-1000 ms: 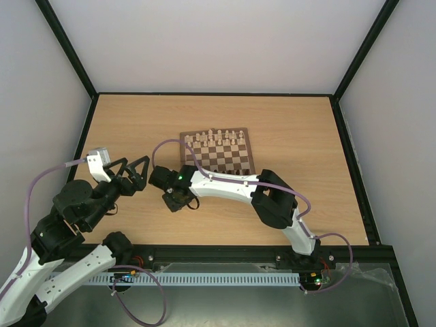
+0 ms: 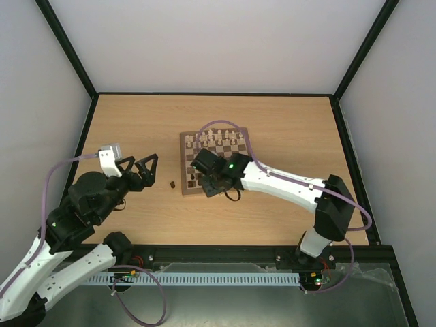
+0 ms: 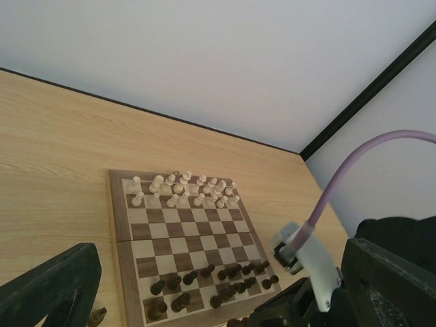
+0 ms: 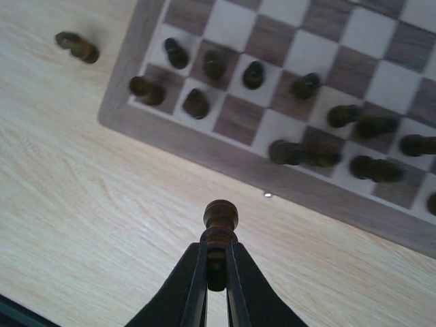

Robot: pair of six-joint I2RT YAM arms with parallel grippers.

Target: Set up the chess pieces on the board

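Note:
A dark chess piece point(image 4: 220, 225) is pinched between the fingertips of my right gripper, which is shut on it. In the right wrist view the held piece appears just off the board's dark-row edge. The wooden chessboard point(image 2: 183, 163) lies on the table; white pieces point(image 3: 184, 187) stand along its far side and several dark pieces point(image 4: 194, 103) along the near side. One dark piece point(image 2: 172, 184) is on the table left of the board. My left gripper point(image 2: 149, 170) hovers open to the left, nothing between its fingers.
The right forearm point(image 2: 286, 185) reaches across the near right of the table and covers part of the board in the top view. Bare wood point(image 2: 300, 136) lies to the right of the board and behind it.
My right gripper has moved right and away from the table's front, to the board's near edge, still shut. The left arm has shifted slightly to the right.

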